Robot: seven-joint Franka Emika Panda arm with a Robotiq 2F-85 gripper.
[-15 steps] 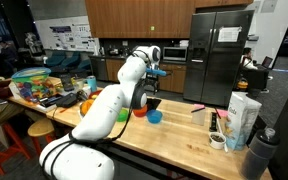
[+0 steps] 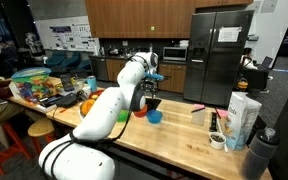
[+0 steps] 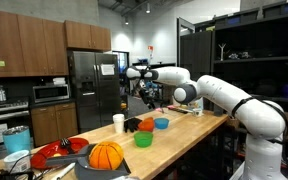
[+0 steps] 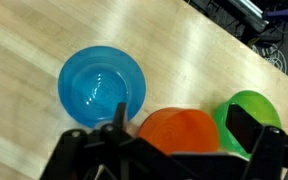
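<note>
Open and empty, my gripper hangs above the bowls, its dark fingers far apart in the wrist view. Between and beneath those fingers shows an orange-red bowl (image 4: 176, 128), partly cut off by the gripper. A blue bowl (image 4: 101, 85) lies to its left, and a green bowl (image 4: 254, 105) to its right is partly covered by a finger. From the first exterior side, the gripper (image 2: 155, 77) is well above the table, and the blue bowl (image 2: 154, 117) stands closest to the clear stretch of wood.
A basketball (image 3: 107, 156) and a black tray (image 3: 76, 160) lie beyond the green bowl (image 3: 143, 140). A tall package (image 2: 241, 118), a dark canister (image 2: 259, 155) and a small cup stand at the table's other end. Bare wood lies between.
The gripper and forearm have come down somewhat and shifted slightly left in exterior view 1. The bowls stay where they were.
</note>
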